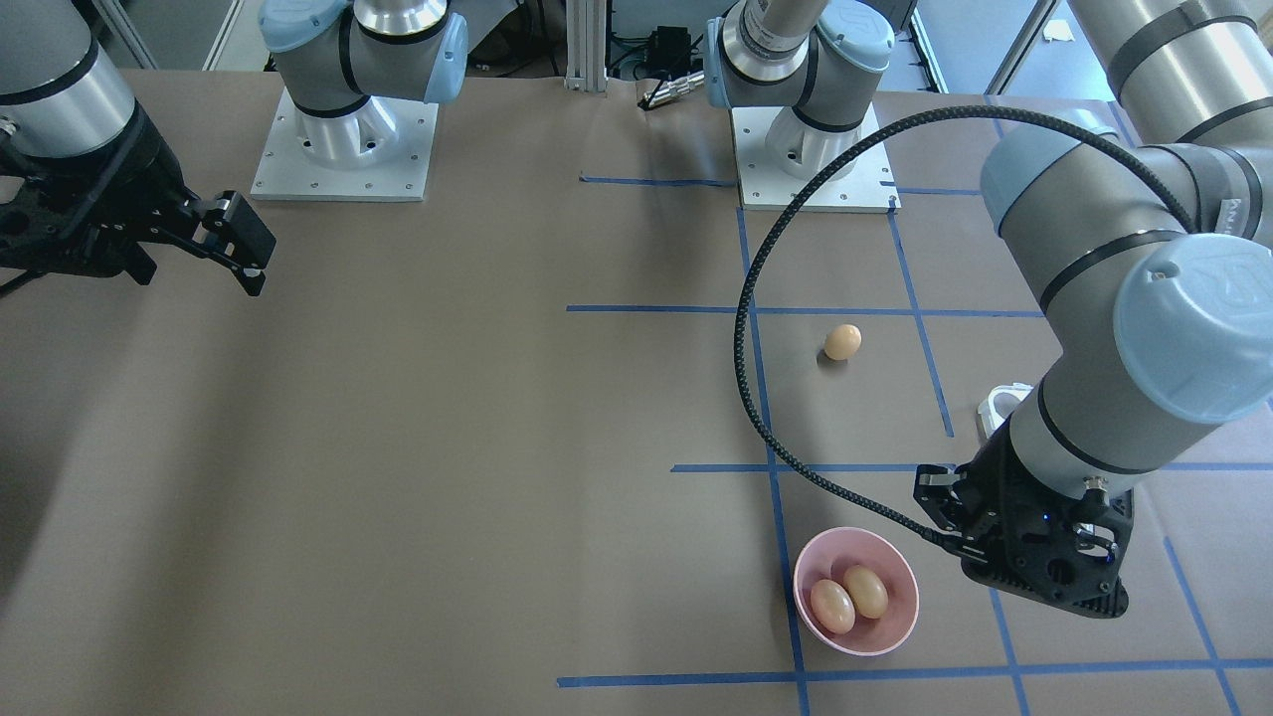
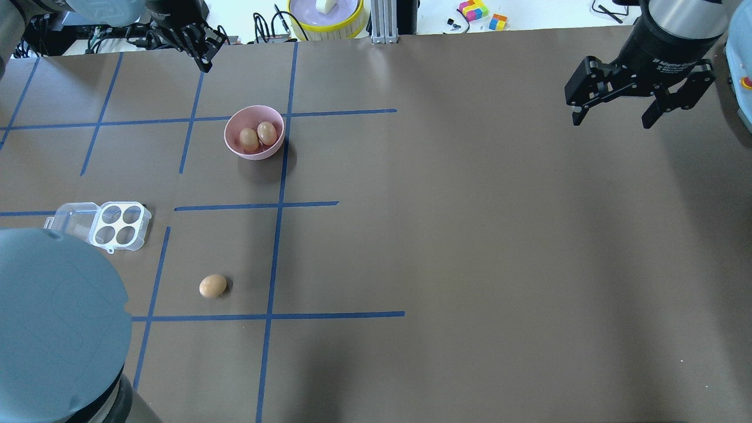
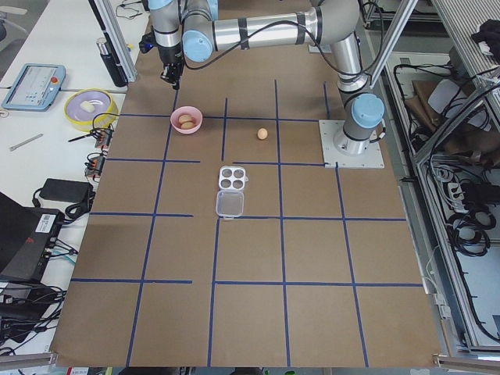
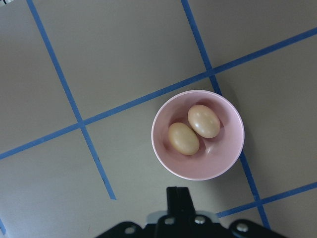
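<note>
My gripper hangs high beside the pink bowl (image 1: 855, 644), its fingers together in the wrist view with nothing visible between them. Two eggs (image 4: 184, 139) (image 4: 204, 120) lie in the bowl. A single egg (image 1: 842, 341) is apart from the bowl and gripper, out over the taped grid toward the back in the front view. The white four-hole egg box (image 2: 120, 225) stands open, its clear lid laid back; in the front view my arm mostly hides it.
Another arm's black gripper (image 2: 638, 91) is at the edge of the top and front views, well away from the bowl. Arm bases stand at the table's edge. The broad middle of the table is clear.
</note>
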